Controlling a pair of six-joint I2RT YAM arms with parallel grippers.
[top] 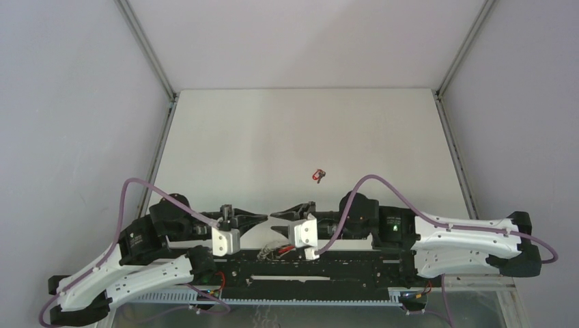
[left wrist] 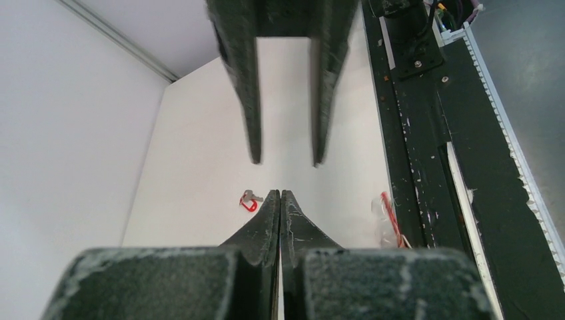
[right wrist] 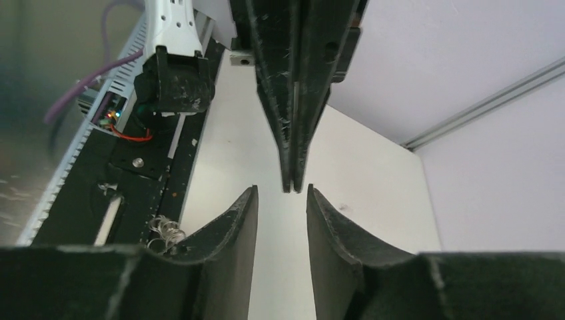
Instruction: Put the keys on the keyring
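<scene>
My left gripper (top: 266,218) is shut, its fingertips (left wrist: 274,200) pressed together with nothing visible between them. Facing it closely is my right gripper, its fingers parted and the gap empty. Below both, by the table's front edge, is a blurred silvery bunch with a red part (top: 283,251). In the left wrist view this bunch (left wrist: 388,223) looks pale with a red strip; only its silvery loops (right wrist: 166,231) show in the right wrist view. A small red ring with a key (top: 319,175) lies apart, farther back on the table.
The white table (top: 273,130) is bare behind and to both sides of the small red ring. A black rail (top: 355,273) runs along the table's front edge, close to the silvery bunch. Walls stand at the left, right and back.
</scene>
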